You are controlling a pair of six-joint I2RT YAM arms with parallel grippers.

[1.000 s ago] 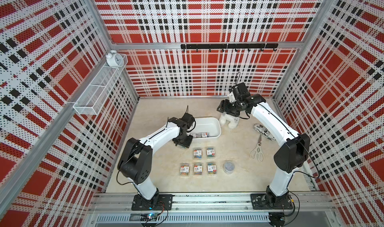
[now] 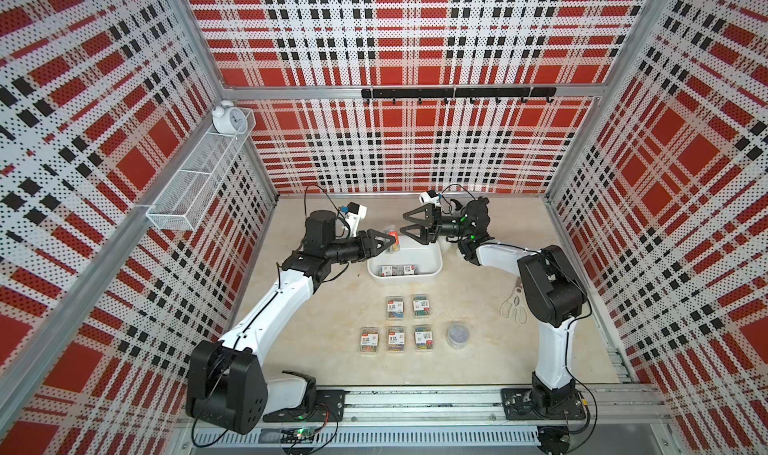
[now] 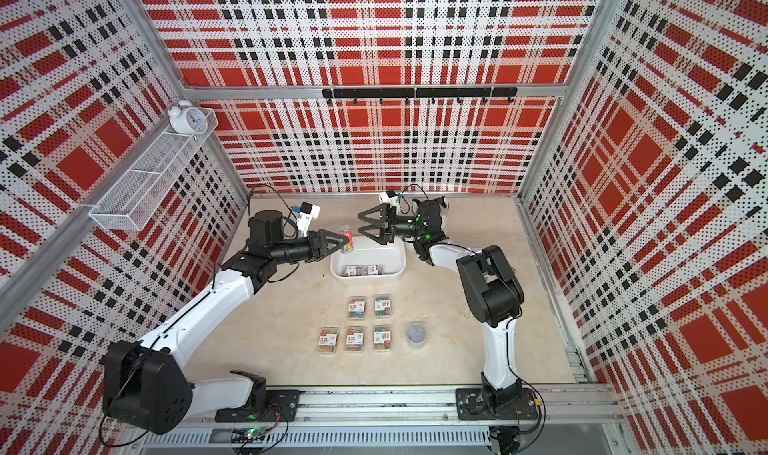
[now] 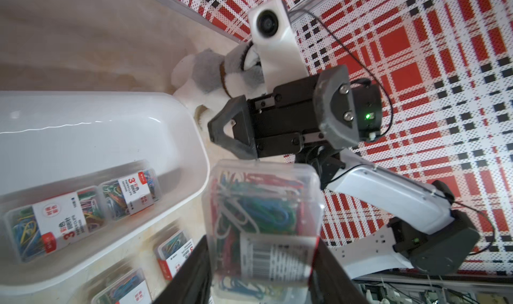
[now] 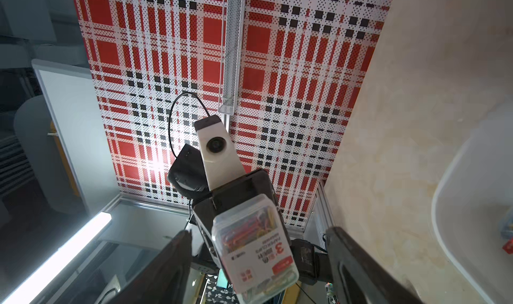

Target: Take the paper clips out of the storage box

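A clear paper clip box (image 4: 261, 218) with coloured clips is held by my left gripper (image 2: 386, 240), raised over the white storage box (image 2: 424, 264). Two more clip boxes (image 4: 131, 189) lie inside the storage box along its near side. My right gripper (image 2: 412, 224) is open just right of the held box, facing it, with nothing between its fingers; the right wrist view shows the held box (image 5: 255, 247) in front of those fingers.
Several clip boxes (image 2: 395, 339) stand in two rows on the table in front, beside a round clear container (image 2: 457, 335). Scissors (image 2: 514, 303) lie at the right. A plush toy (image 4: 208, 74) sits behind the right gripper.
My left gripper has risen from the storage box's near left and swung to face right, clip box in it. My right gripper has moved left and lower, toward it.
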